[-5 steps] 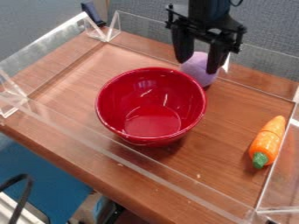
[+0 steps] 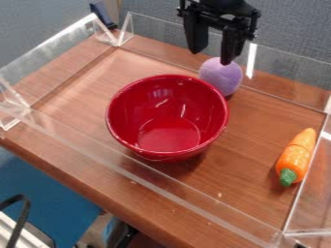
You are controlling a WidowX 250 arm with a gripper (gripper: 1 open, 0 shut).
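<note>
My black gripper hangs at the top centre of the camera view, its two fingers apart with nothing between them, above a purple round toy. An empty red bowl sits in the middle of the wooden surface, just in front of the purple toy. An orange carrot toy with a green tip lies to the right of the bowl.
Clear plastic walls edge the wooden board at the back, left and right. The board is bare left of the bowl and in front of it. Below left is a blue floor with some dark hardware.
My gripper has risen a little, away from the purple toy, showing more of it. The bowl, toy and carrot look unmoved.
</note>
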